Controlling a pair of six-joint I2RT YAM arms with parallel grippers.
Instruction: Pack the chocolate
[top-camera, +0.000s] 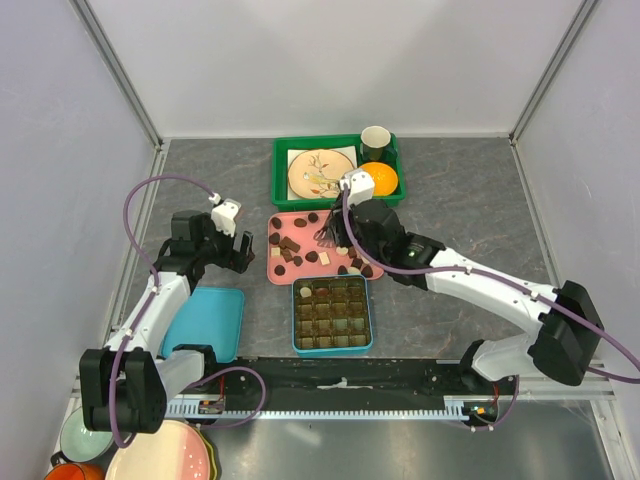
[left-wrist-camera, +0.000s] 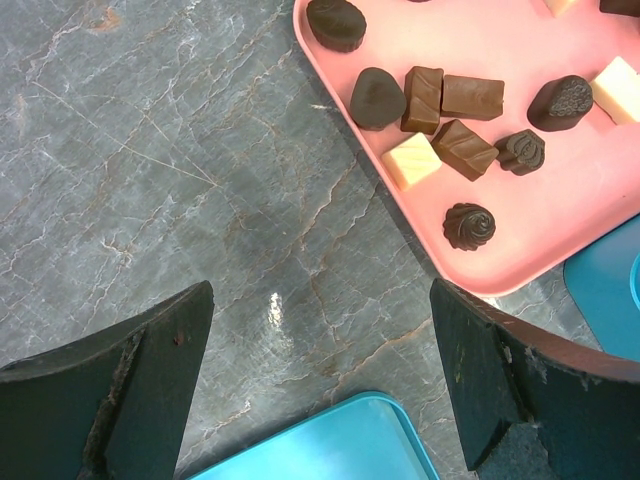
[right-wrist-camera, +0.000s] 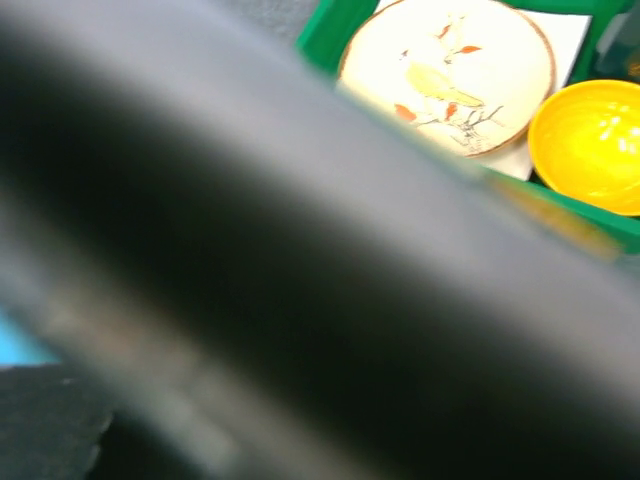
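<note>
A pink tray (top-camera: 290, 268) holds several dark, milk and white chocolates (left-wrist-camera: 472, 97). The compartmented box (top-camera: 332, 320) in front of it has a few pieces in its back cells. My left gripper (top-camera: 240, 252) stands open over the table left of the pink tray, with nothing between its fingers. My right gripper (top-camera: 332, 232) is over the pink tray, partly hidden by the arm; whether it is open or shut is unclear, and in the right wrist view a blurred dark shape covers most of the frame.
A green tray (top-camera: 280, 175) with a plate, yellow bowl (right-wrist-camera: 590, 140) and mug stands at the back. An empty blue tray (top-camera: 205, 320) lies front left. The table's right side is clear.
</note>
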